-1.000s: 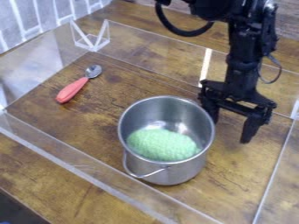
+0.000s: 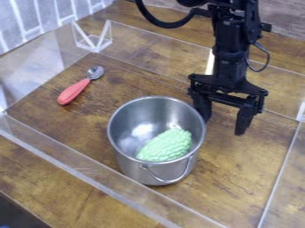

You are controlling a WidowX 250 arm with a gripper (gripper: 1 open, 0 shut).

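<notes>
My black gripper (image 2: 224, 111) hangs low over the wooden table at the right, open, its two fingers spread apart beside the steel pot's rim. The steel pot (image 2: 128, 125) stands in the lower middle with a light green, bumpy object (image 2: 167, 145) inside it. Nothing shows between the fingers.
A spoon with a red handle (image 2: 74, 90) lies at the left. A clear wall runs along the table's left side, and a small white wire piece (image 2: 93, 36) is at the top left. The table's bare wood (image 2: 238, 187) is free at the lower right.
Since a second ago the pot has shifted slightly and the green object sits differently in it. My gripper moved slightly to the left.
</notes>
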